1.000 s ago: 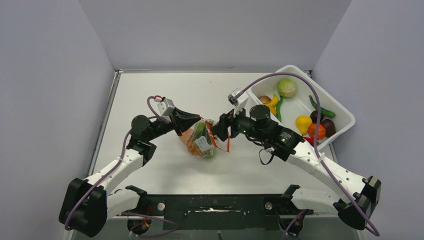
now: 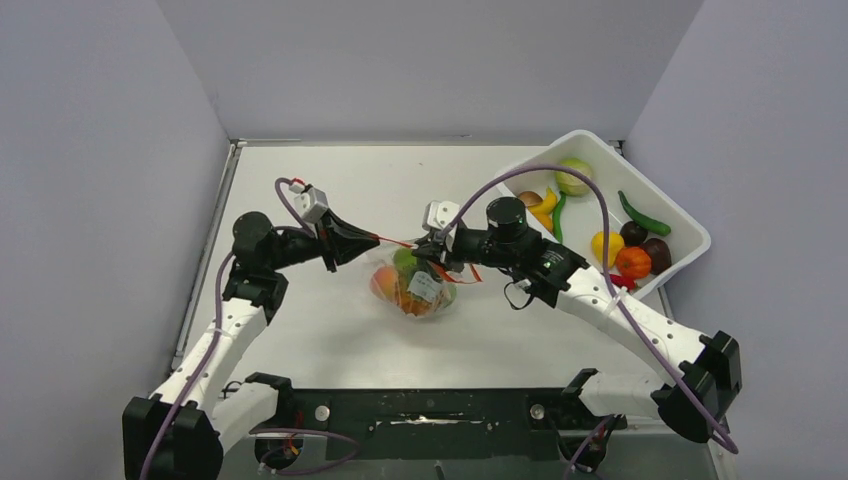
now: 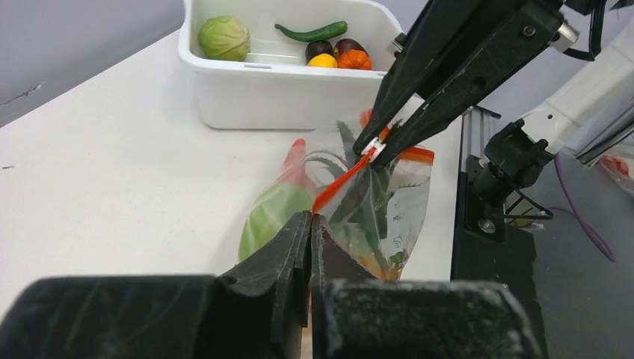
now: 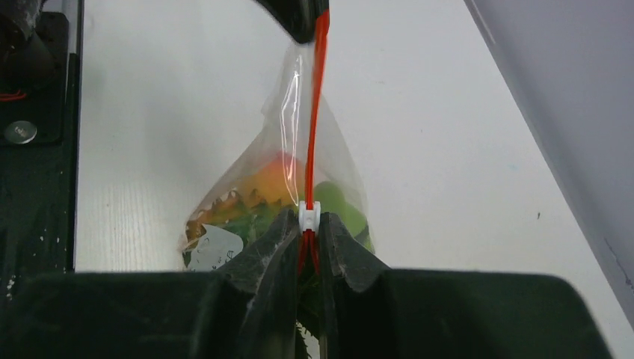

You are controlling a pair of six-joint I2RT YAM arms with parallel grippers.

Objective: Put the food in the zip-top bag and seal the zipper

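Note:
The clear zip bag (image 2: 420, 296), with food showing inside, hangs or rests over the table between both arms. Its orange zipper strip (image 3: 340, 184) runs taut between the two grippers. At one end of the strip, my left gripper is shut on the bag's orange edge. My right gripper is shut on the white zipper slider (image 4: 309, 215). In the right wrist view the strip's two lines meet on the left gripper's side of the slider and stand apart past it. Orange strip ends spread to the right of the right gripper (image 2: 428, 250).
A white bin (image 2: 690, 235) with several vegetables, among them a cabbage (image 3: 224, 38), stands at the back right. Bare white table (image 2: 320, 345) lies left of the bag and in front of it.
The left gripper has shifted left, pulling the strip taut. My right gripper has come left onto the slider, and the bag has turned and moved slightly right.

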